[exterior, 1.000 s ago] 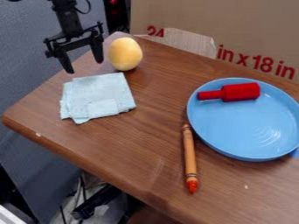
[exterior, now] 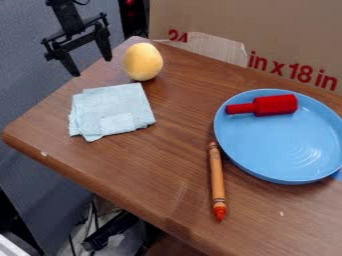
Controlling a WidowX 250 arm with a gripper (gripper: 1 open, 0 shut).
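Observation:
My black gripper (exterior: 88,54) hangs at the upper left, beyond the table's left edge, its two fingers apart with nothing visible between them. To its right a yellow rounded object (exterior: 143,62) sits at the table's back. A folded pale blue cloth (exterior: 110,111) lies below the gripper on the wooden table (exterior: 147,175). A blue plate (exterior: 277,152) at the right holds a red bottle-like object (exterior: 271,105). An orange crayon (exterior: 217,184) lies left of and below the plate.
A cardboard box (exterior: 261,35) stands behind the table. The middle and front left of the tabletop are clear. The table's left edge drops to a grey floor area.
My gripper has moved a little to the left and upward, away from the yellow object. The things on the table look unchanged.

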